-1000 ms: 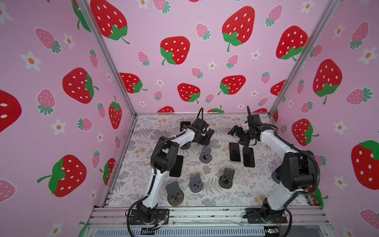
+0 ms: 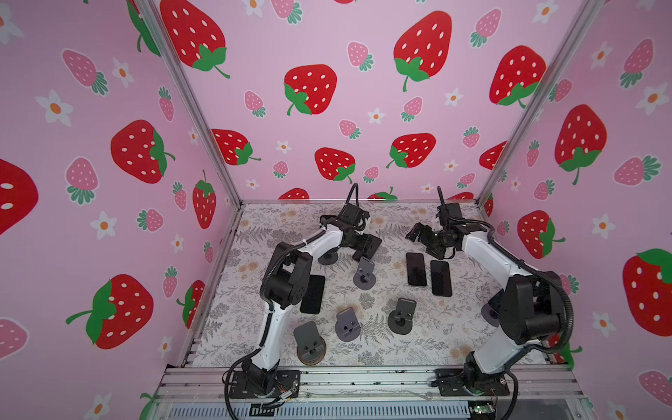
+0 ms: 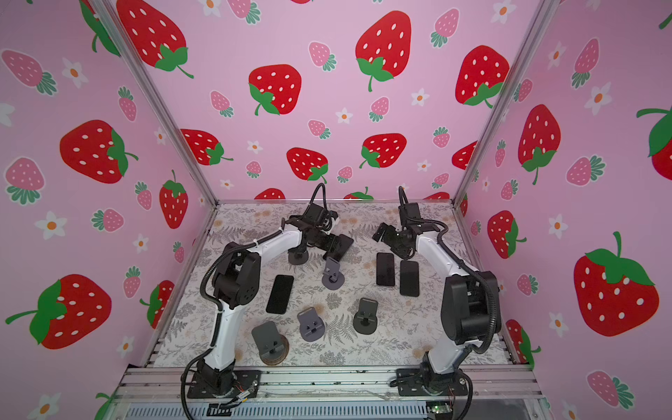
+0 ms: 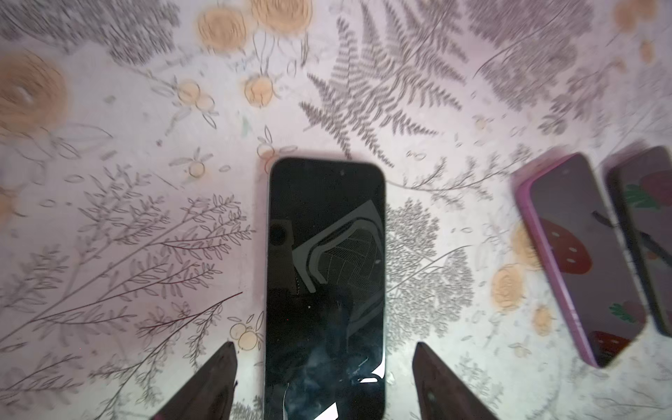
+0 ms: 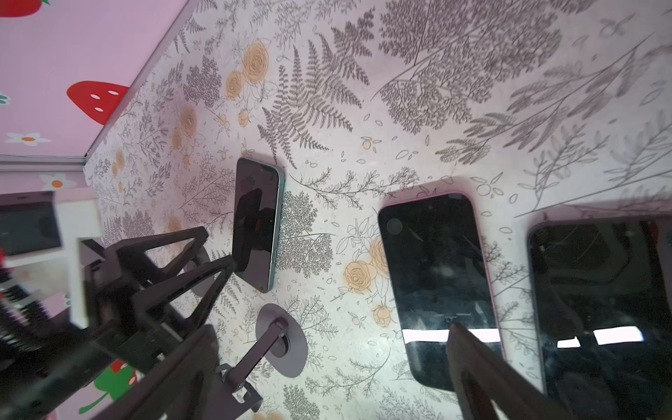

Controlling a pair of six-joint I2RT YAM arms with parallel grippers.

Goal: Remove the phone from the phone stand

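In the left wrist view a black phone lies screen up on the floral table, its near end between the fingers of my left gripper. A gap shows on each side of the phone, and the fingers stand open. Just in front of this phone is an empty purple phone stand. My right gripper is open and empty, above the table near a pink-edged phone. That phone lies flat beside another dark phone. In the right wrist view the left gripper's dark fingers reach the first phone's side.
Further empty stands are a purple one, a grey one and a grey one with brown base. A flat black phone lies left. Another stand is partly behind the right arm. Bare table lies between the front stands.
By my left gripper the phone has come lower and shows more of its face. The dark upright shape behind the left arm has become largely covered. My right arm has shifted slightly.
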